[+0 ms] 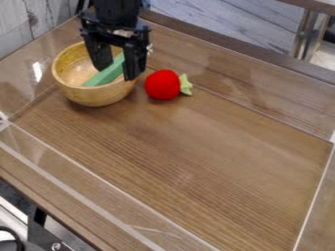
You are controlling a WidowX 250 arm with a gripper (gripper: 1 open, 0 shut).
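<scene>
My black gripper (116,44) hangs from the top over a round tan bowl (98,93) at the upper left, its dark fingers apart. A green elongated object (105,74) lies in the bowl, partly under the gripper. Right of the bowl, a red round object (163,85) sits on the wooden table, with a small pale green piece (185,84) at its right side.
The wooden table (210,167) is clear across the middle, front and right. A pale wall (33,29) stands at the back left, close behind the bowl. A dark brown edge (275,12) runs along the back right.
</scene>
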